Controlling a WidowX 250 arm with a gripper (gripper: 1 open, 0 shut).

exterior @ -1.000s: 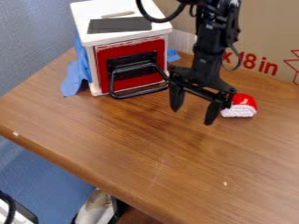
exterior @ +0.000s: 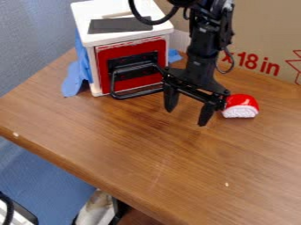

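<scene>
My black gripper (exterior: 187, 112) hangs above the wooden table with its two fingers spread apart and nothing between them. Just right of it lies a red and white object (exterior: 240, 106) on the table. Behind and left stands a small white appliance (exterior: 120, 26) with a red front, a dark top panel and a black wire handle or rack at its front, resting near a blue cloth (exterior: 76, 75).
A cardboard box (exterior: 265, 44) with red print stands at the back right. The table's (exterior: 141, 167) front and middle are bare. Its left edge drops to a blue floor with some items below.
The gripper has shifted slightly left over the last second. The appliance and the red and white object look unchanged.
</scene>
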